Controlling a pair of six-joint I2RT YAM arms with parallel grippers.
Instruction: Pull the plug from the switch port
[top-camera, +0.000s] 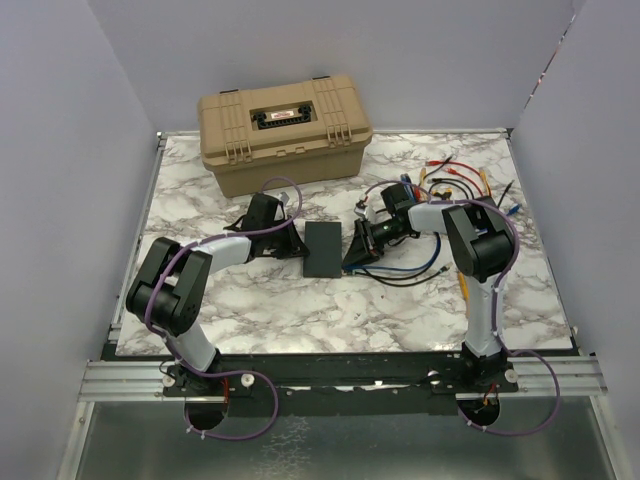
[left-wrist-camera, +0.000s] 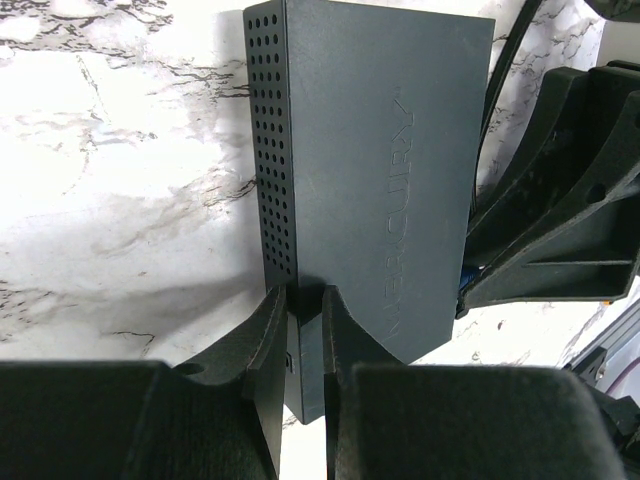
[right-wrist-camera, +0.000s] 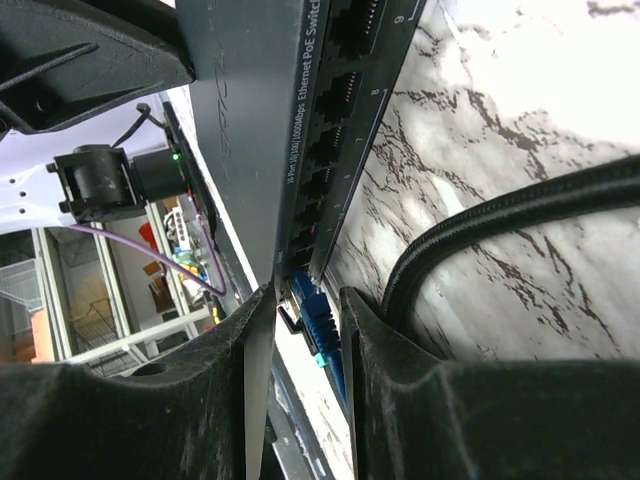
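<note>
The dark grey switch (top-camera: 323, 250) lies flat at mid-table. My left gripper is shut on its left edge, one finger along the perforated side and the other over the top face. In the right wrist view, the row of ports (right-wrist-camera: 322, 170) runs along the switch's right side. A blue cable's plug (right-wrist-camera: 303, 284) sits in the port at the near end of that row. Around the plug stand the fingers of my right gripper, parted, with gaps beside the blue cable (right-wrist-camera: 324, 335).
A thick black cable (right-wrist-camera: 500, 215) curves over the marble right beside my right fingers. The tan toolbox (top-camera: 285, 150) stands behind the switch. Red, black and yellow cables (top-camera: 460, 170) lie at the back right. The table's front left is bare.
</note>
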